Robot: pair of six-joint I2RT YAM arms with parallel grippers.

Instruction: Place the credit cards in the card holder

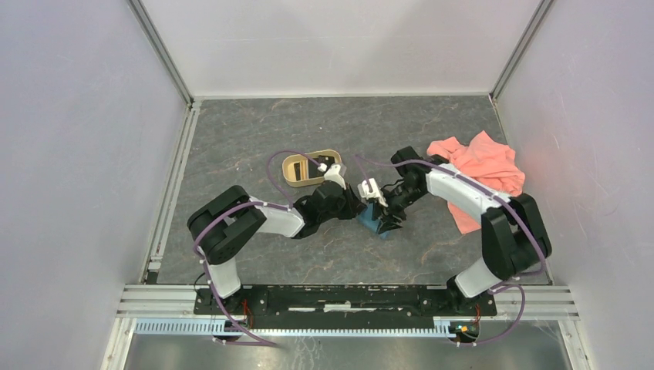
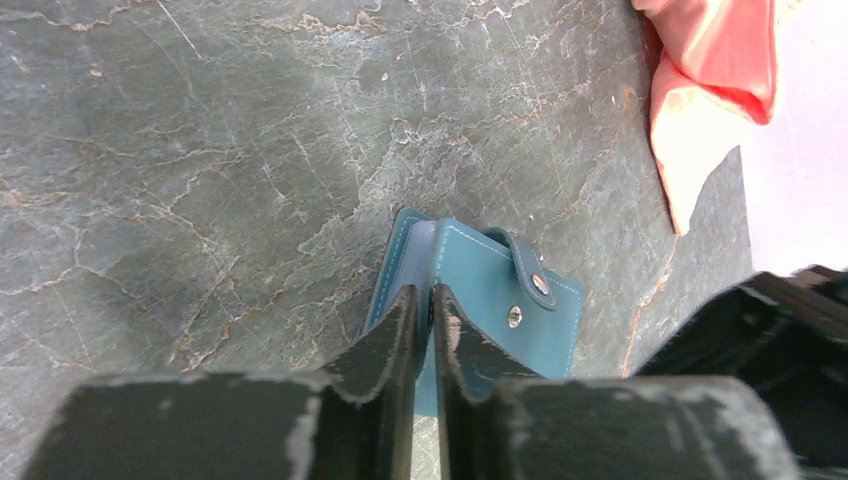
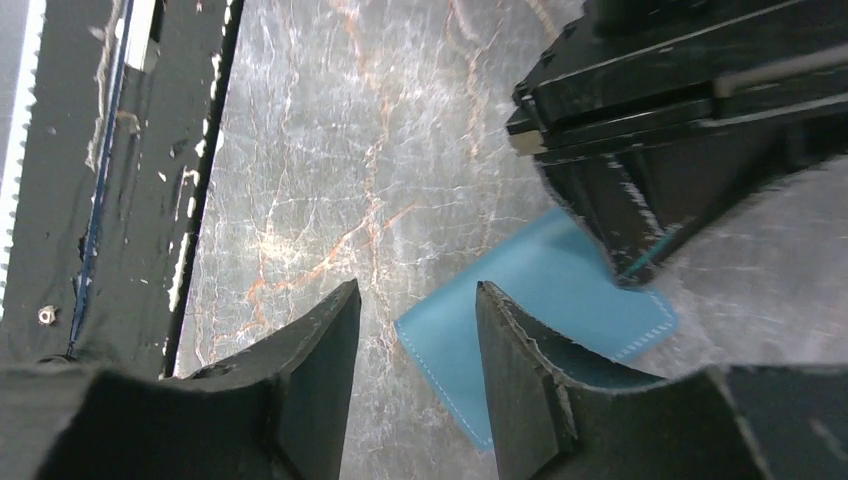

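Observation:
The blue card holder (image 2: 505, 300) lies on the dark marbled table beneath both grippers, its snap strap and a light inner sleeve showing in the left wrist view. My left gripper is at the holder's upper opening, fingertips close together on its edge; whether they grip it is unclear. My right gripper is over the holder's corner (image 3: 440, 340) with its fingers apart and nothing visible between them. The left gripper's black body hides part of the holder in the right wrist view. No separate card is clearly identifiable.
A beige tray (image 1: 291, 179) with dark items stands behind my left arm. A crumpled pink cloth (image 1: 490, 162) lies at the right by the wall. The table's left and back are otherwise clear.

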